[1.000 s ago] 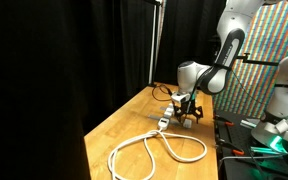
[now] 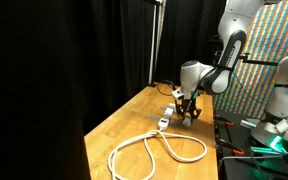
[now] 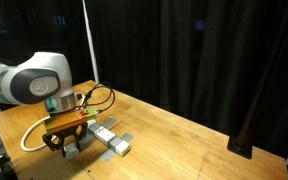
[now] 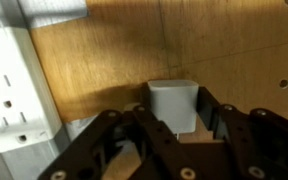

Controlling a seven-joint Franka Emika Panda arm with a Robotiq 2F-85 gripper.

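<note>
A small pale grey-white block, perhaps a plug or adapter, is between the fingertips of my gripper in the wrist view. The gripper is shut on it, with dark fingers close against both sides. In exterior view 2 the gripper points down at the table and the block shows below the fingers. From exterior view 1 the gripper is low over the table's right side, with the block beneath. Whether the block touches the table is unclear.
A white power strip lies beside the gripper, with grey tape on the table near it. Its white cord loops over the near part of the wooden table. In exterior view 2, the table's right side is clear.
The gripper's fingers look closer together around the block than a second ago. The arm is nearly in the same place, and the power strip and cord have not moved.
</note>
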